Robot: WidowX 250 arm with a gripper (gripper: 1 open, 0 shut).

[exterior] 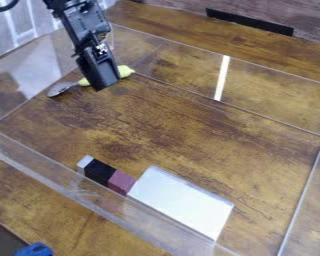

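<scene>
My black gripper (pixel 101 70) reaches down from the top left over the yellow-green handle of a grey spoon-like utensil, which it partly hides. The utensil's grey head (pixel 60 88) lies at the gripper's lower left. Whether the fingers are open or shut, or touch the yellow-green handle, I cannot tell. Toward the front lies a cleaver with a broad silver rectangular blade and a handle in black and maroon (pixel 103 173).
Clear low walls (pixel 270 82) surround the wooden work area. Its middle and right are bare wood. A blue object (pixel 35 249) sits outside at the lower left corner.
</scene>
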